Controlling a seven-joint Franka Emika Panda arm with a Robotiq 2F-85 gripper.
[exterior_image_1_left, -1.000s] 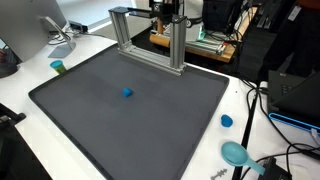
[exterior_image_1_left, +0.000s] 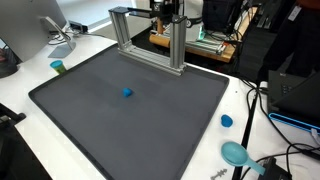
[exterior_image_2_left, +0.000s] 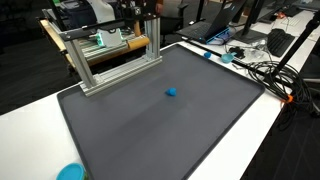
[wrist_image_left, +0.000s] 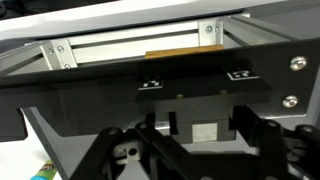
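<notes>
In the wrist view my gripper is shut on a small grey block (wrist_image_left: 204, 114), which has a pale lower face. Its dark fingers (wrist_image_left: 152, 143) stand at either side of the block. Right behind the block runs a black bar (wrist_image_left: 80, 107) with slots; whether the two touch, I cannot tell. That bar seems to be the top of the silver frame (exterior_image_1_left: 148, 56), which stands at the back of the mat in exterior view 1 and at the back left in exterior view 2. The gripper is not clearly visible in either exterior view.
A small blue object (exterior_image_1_left: 127, 92) lies on the dark grey mat (exterior_image_1_left: 150, 130), which is otherwise largely clear. A green-rimmed cup (exterior_image_1_left: 58, 67) stands left of the mat. To its right are a blue disc (exterior_image_1_left: 226, 121) and a turquoise ladle-like object (exterior_image_1_left: 238, 155).
</notes>
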